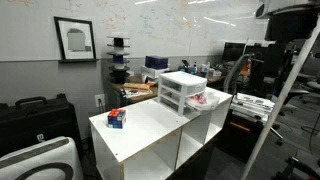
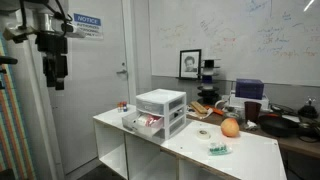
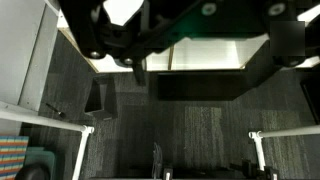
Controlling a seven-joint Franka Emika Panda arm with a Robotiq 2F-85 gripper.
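Observation:
My gripper (image 2: 54, 84) hangs high at the left in exterior view 2, well away from the shelf top. Its fingers look spread apart, with nothing seen between them. The wrist view looks down past the dark gripper onto the floor and a shelf edge. A white drawer unit (image 2: 161, 102) (image 1: 183, 88) stands on the white shelf (image 2: 240, 163); one drawer (image 2: 145, 124) is pulled out, with items inside. A small red-and-blue box (image 1: 116, 118) sits near one end. An orange round object (image 2: 230, 128), a tape roll (image 2: 204, 134) and a green-and-white packet (image 2: 219, 149) lie toward the other.
A framed picture (image 2: 190, 63), a dark stacked rack (image 2: 209, 78) and a purple box (image 2: 249, 89) are behind the shelf. A black case (image 1: 38, 122) stands at the left in exterior view 1. Bare shelf surface shows around the small items.

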